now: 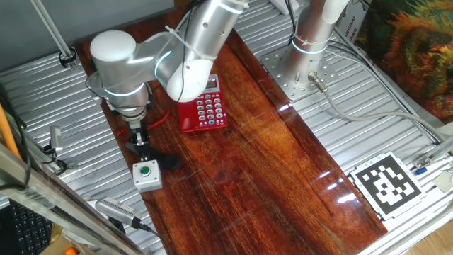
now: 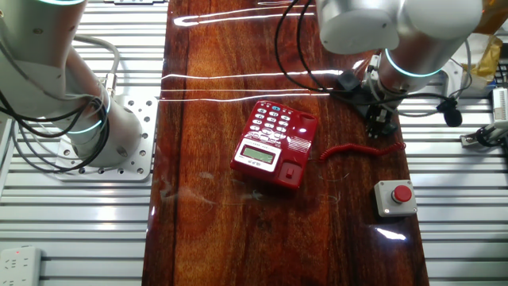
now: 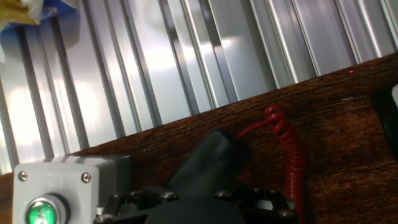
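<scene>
A red desk telephone (image 1: 203,108) lies on the wooden board, its keypad and screen also plain in the second exterior view (image 2: 275,143). Its dark handset (image 3: 214,158) rests near the board's edge, joined to a coiled red cord (image 3: 291,146). My gripper (image 1: 144,150) points down at the handset (image 1: 168,160), close to a grey box with a green button (image 1: 146,176). In the wrist view the gripper's (image 3: 196,210) dark parts cover the handset's near end. Its fingertips are hidden, so neither how far apart its fingers stand nor any hold on the handset can be made out.
A second grey box with a red button (image 2: 394,199) stands on the board on the cord's other side. A ribbed metal table (image 3: 168,68) borders the board. A marker plate (image 1: 387,185) lies at the right. Much of the board's middle is bare.
</scene>
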